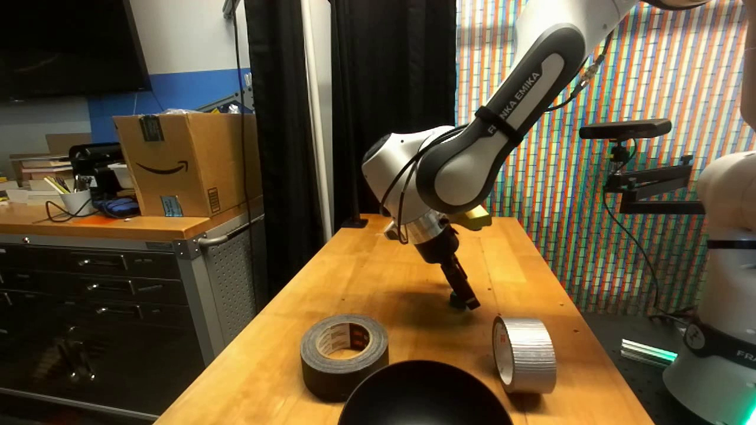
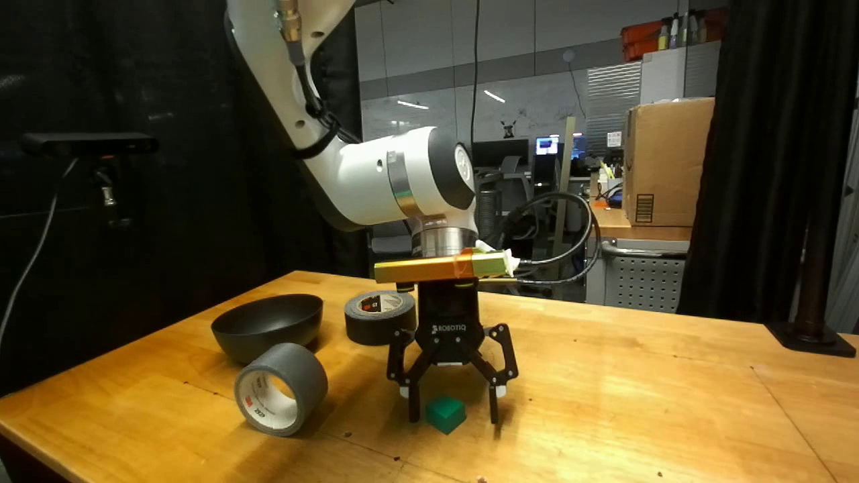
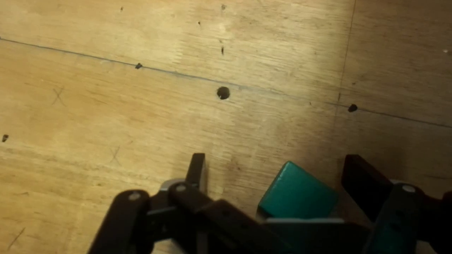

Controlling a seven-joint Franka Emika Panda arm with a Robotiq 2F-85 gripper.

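Observation:
A small green block lies on the wooden table between the spread fingers of my gripper. From the wrist, the block appears nearer the right finger than the left one, with bare wood on its left side. Its lower edge there is hidden by the gripper's linkage. My gripper is open and tilted, fingertips low by the tabletop. In exterior view 1 the gripper covers most of the block.
A black bowl, a silver tape roll on its side and a dark tape roll lying flat stand close together at one end of the table. Clear wood stretches away on the other side of the gripper.

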